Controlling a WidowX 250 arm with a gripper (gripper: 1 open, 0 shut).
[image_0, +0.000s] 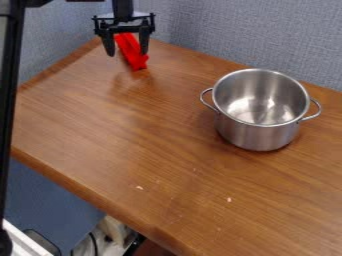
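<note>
A red elongated object lies on the wooden table near its back left corner. My black gripper hangs at the top of the view, lowered over that red object, its two fingers apart on either side of the object's upper part. Whether the fingers touch it cannot be made out.
A large steel pot with two side handles stands on the right half of the wooden table. The front and middle of the table are clear. A grey padded wall runs along the back, and the table's left edge drops to a blue floor.
</note>
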